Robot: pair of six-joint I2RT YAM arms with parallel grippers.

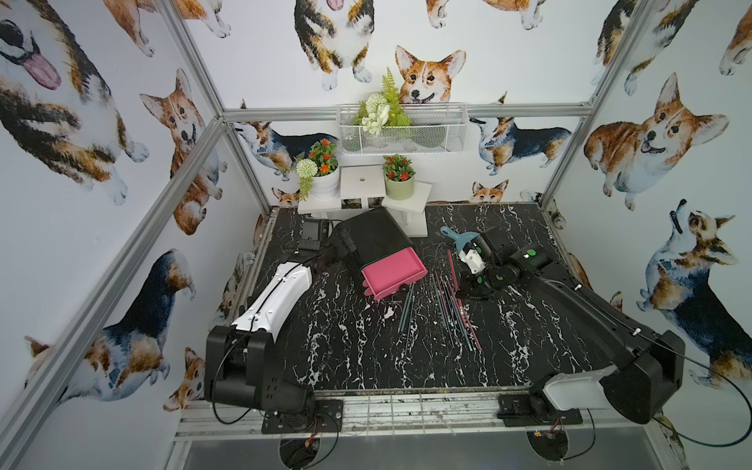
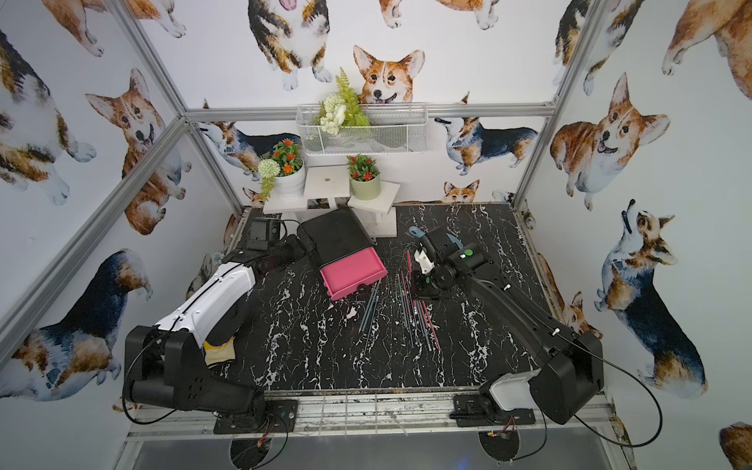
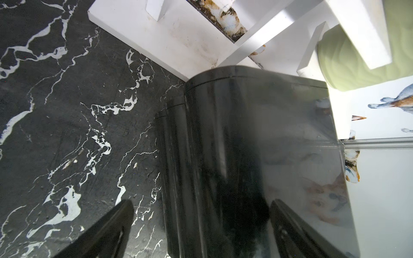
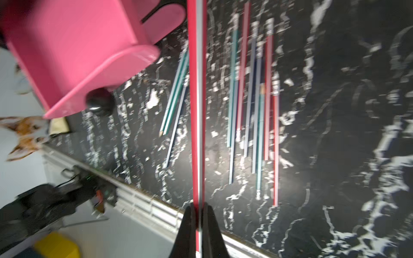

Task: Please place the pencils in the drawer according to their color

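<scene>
A red pencil (image 4: 197,107) with a pale stripe is clamped in my right gripper, raised clear of the table. Below it in the right wrist view lies a loose bunch of red, blue and green pencils (image 4: 253,99). Left of these, a smaller group of green and blue pencils (image 4: 176,92) lies apart. The pulled-out pink drawer (image 1: 394,272) looks empty, its black cabinet (image 1: 374,236) behind it. My left gripper stands open with its fingers apart, the black cabinet's side showing between them.
A blue dustpan (image 1: 460,236) sits behind the right gripper, partly covered by it. White stands with potted plants (image 1: 399,176) back the cabinet. The table's right side (image 1: 540,329) is bare.
</scene>
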